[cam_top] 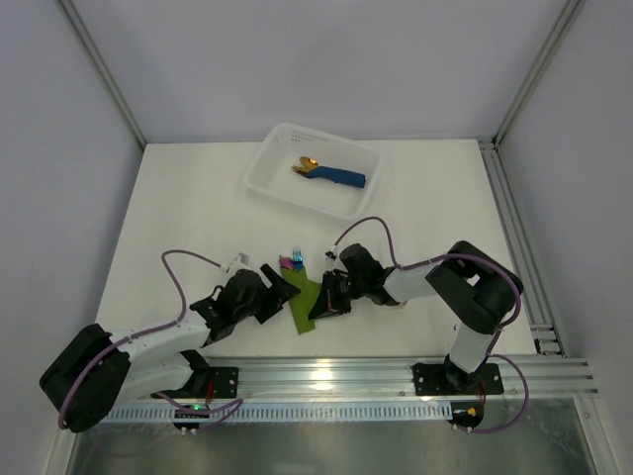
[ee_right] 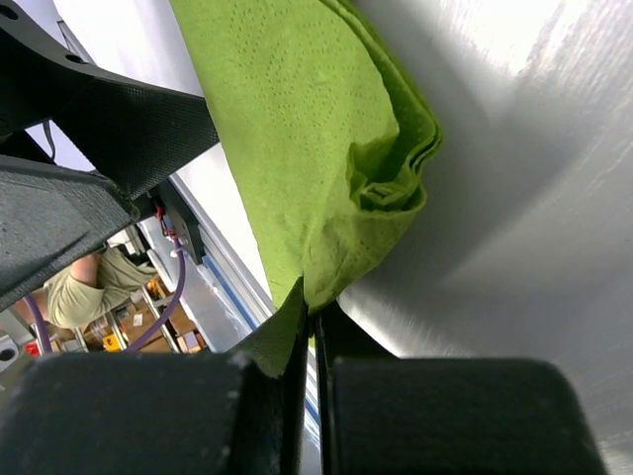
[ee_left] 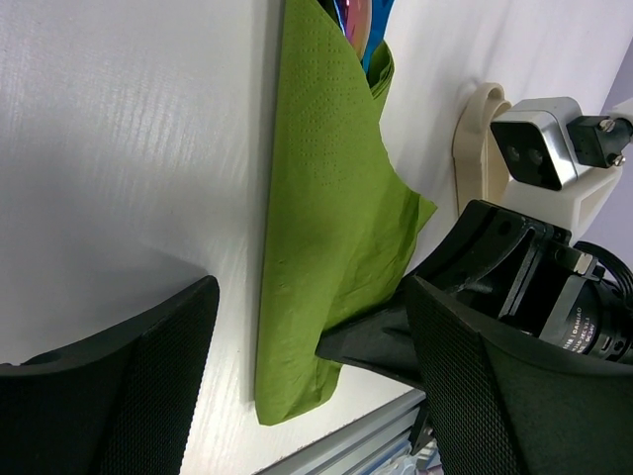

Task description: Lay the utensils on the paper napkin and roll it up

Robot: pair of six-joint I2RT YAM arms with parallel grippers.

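Observation:
The green napkin point(cam_top: 303, 297) lies as a narrow folded strip at the front middle of the table. Out of its far end stick the pink and blue utensil ends point(cam_top: 294, 260); the rest of them is hidden in the cloth. My right gripper is shut on the napkin's right side, pinching a gathered fold. Wide apart stand the fingers of my left gripper, just left of the strip and above it, with nothing gripped between them. In the left wrist view the napkin point(ee_left: 312, 198) runs beneath these open fingers.
Behind the napkin stands a white basket point(cam_top: 255, 170) holding gold utensils point(cam_top: 307, 164) and a dark blue item point(cam_top: 341, 176). Close together over the strip, the two grippers leave little room between them. White table surface is clear on the left and right.

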